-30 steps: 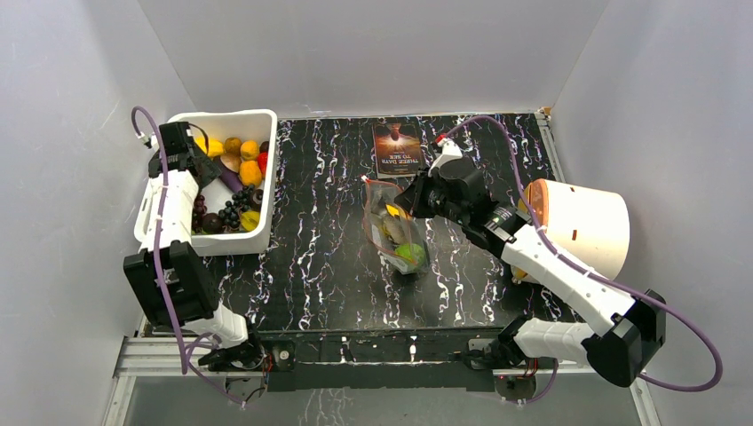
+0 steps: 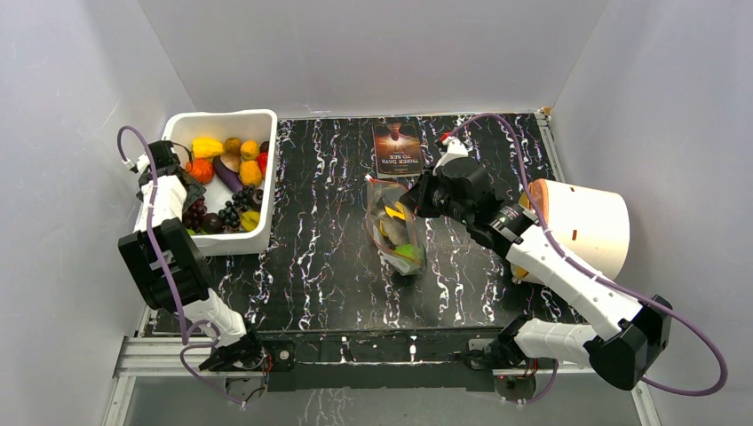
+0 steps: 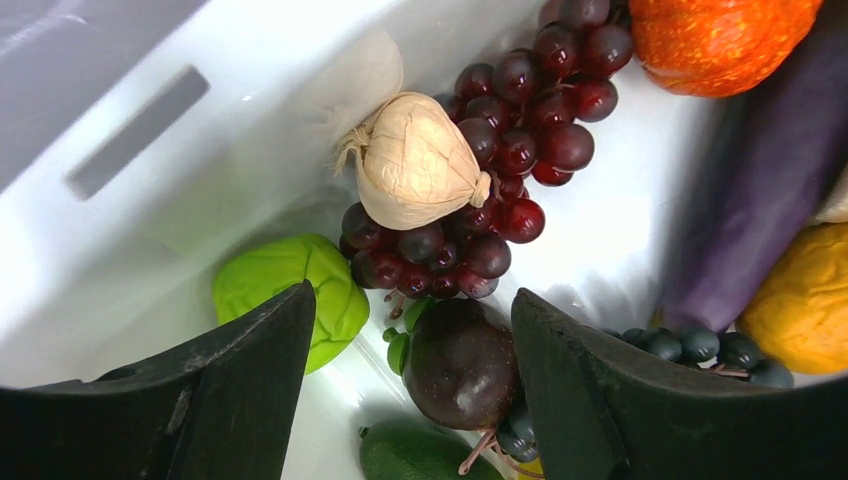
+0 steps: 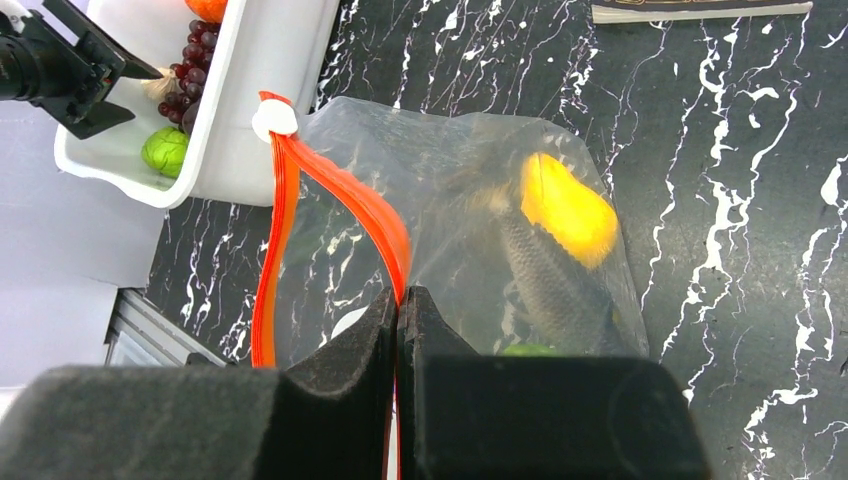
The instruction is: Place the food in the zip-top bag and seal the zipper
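Note:
The clear zip bag (image 4: pixel 450 150) stands on the table with its mouth open, an orange zipper (image 4: pixel 375 215) edging it and a white slider (image 4: pixel 274 119) at one corner. A yellow food piece (image 4: pixel 565 210), a greyish fish-like item (image 4: pixel 550 270) and something green show through its wall. My right gripper is shut on the orange-edged rim. Over the white bin my left gripper stands open, nothing between its fingers. Below it lie a beige bulb (image 3: pixel 420 165), red grapes (image 3: pixel 540 110), a green cabbage-like ball (image 3: pixel 290 290) and a dark round fruit (image 3: pixel 460 365).
The white bin (image 2: pixel 266 191) at the left also holds an eggplant (image 2: pixel 227 175), an orange pumpkin (image 2: pixel 201 169) and several yellow foods. A book (image 2: pixel 398 149) lies behind the bag. A large cream cylinder (image 2: pixel 582 226) stands at right. Table between bin and bag is clear.
My left gripper has shifted left over the bin, uncovering the pumpkin and more of the eggplant. The right arm and bag have moved only slightly.

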